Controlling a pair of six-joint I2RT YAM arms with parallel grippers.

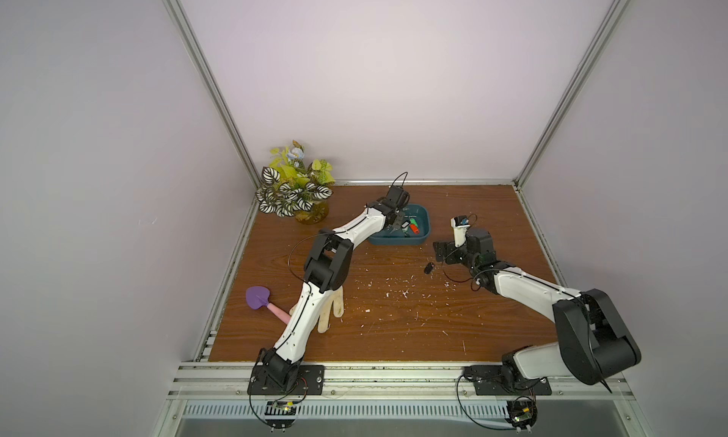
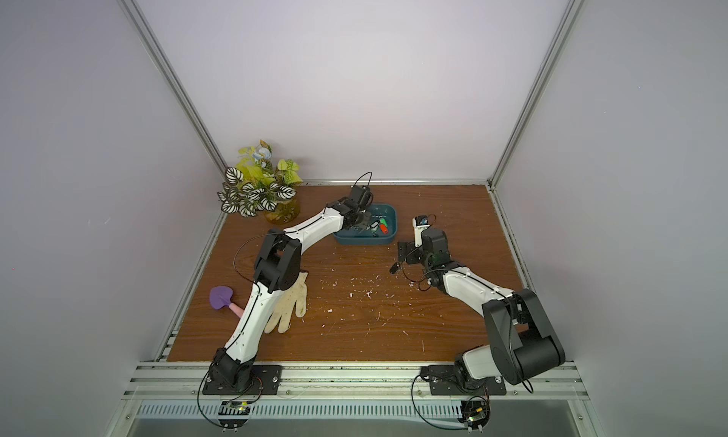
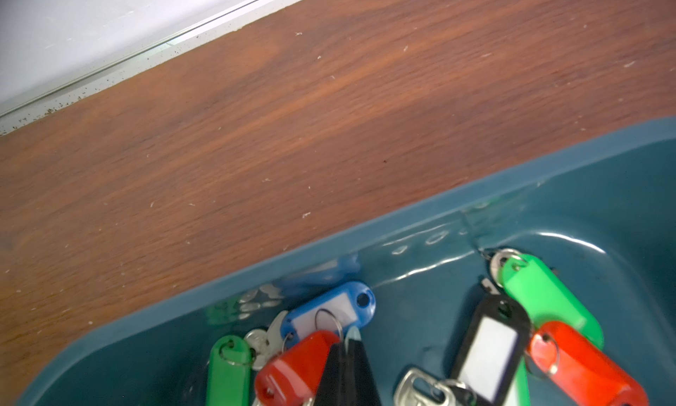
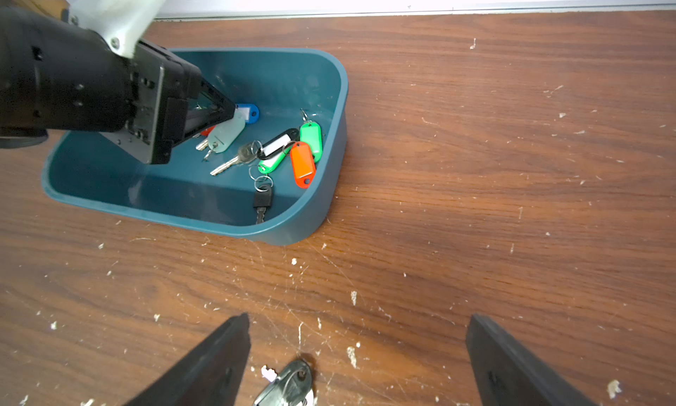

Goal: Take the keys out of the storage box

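Observation:
The blue storage box (image 1: 426,232) holds several keys with coloured tags. My left gripper is inside it, shut on a pale key tag, which is mostly hidden behind the fingertips in the left wrist view. Close by are a red tag (image 3: 295,369), a blue tag (image 3: 331,313) and a green tag (image 3: 229,370). Further right in the box lie a black tag (image 3: 490,349), an orange-red tag (image 3: 591,367) and another green tag (image 3: 549,293). My right gripper stands open and empty above the table, right of the box.
On the table near my right gripper rests a dark key (image 1: 429,268). At the back left is a potted plant (image 1: 295,187). A purple trowel (image 1: 258,296) and a beige glove (image 2: 292,304) lie at the front left. White specks dot the middle of the table, which is otherwise mostly clear.

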